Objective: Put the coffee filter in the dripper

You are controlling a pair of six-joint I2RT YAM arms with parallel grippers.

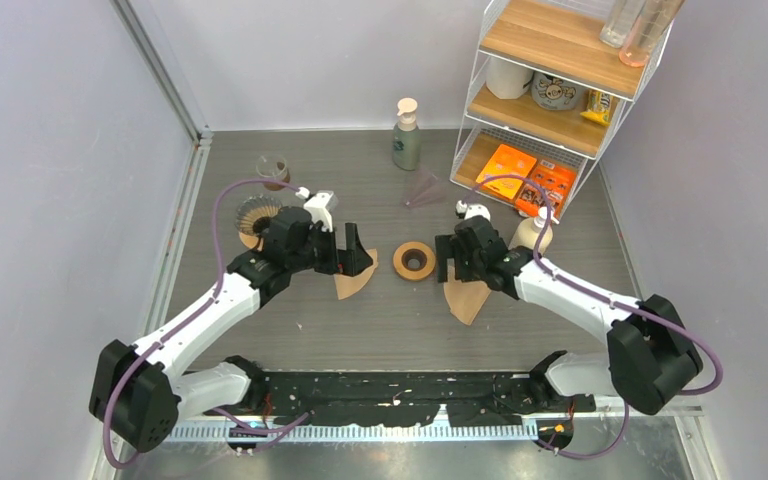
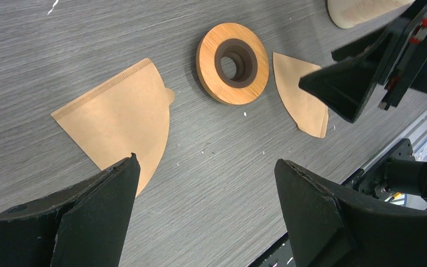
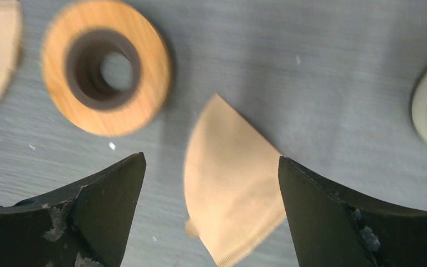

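Note:
Two folded paper coffee filters lie flat: the left filter (image 2: 122, 117) sits below my left gripper, the right filter (image 3: 233, 189) below my right gripper. Both grippers stand open, with nothing held. A ribbed dripper (image 1: 258, 210) stands at the left of the worktop, partly hidden behind the left arm. Between the filters lies a wooden ring (image 1: 414, 274) with a dark centre. The right wrist view is somewhat blurred.
A glass (image 1: 272, 168), a green pump bottle (image 1: 406, 146) and a purple translucent cone (image 1: 424, 190) stand toward the back. A cream bottle (image 1: 532, 233) and a wire shelf (image 1: 550, 40) are at the right. The front middle is clear.

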